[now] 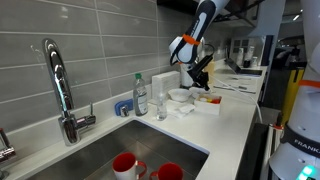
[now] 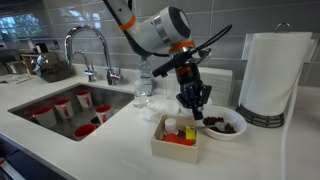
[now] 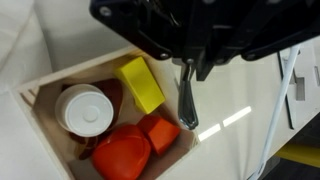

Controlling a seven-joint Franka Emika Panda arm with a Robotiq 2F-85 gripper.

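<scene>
My gripper [image 2: 200, 114] points down between a small open box [image 2: 175, 152] and a white bowl [image 2: 236, 138] with dark contents. In the wrist view its fingers are shut, and a thin dark-grey utensil handle [image 3: 187, 108] runs out from right between the tips, widening toward its end. The utensil's other end is hidden beneath the gripper. Inside the box are a yellow block [image 3: 142, 85], a white-lidded round container [image 3: 87, 112], a red piece [image 3: 122, 153] and a smaller orange-red block [image 3: 158, 131].
A white paper-towel roll [image 2: 271, 80] stands right of the bowl. Leftward lies the sink [image 2: 70, 125] with several red mugs, and bottles [image 1: 140, 95] stand along the wall. The counter [image 1: 205, 140] in front of the box is clear.
</scene>
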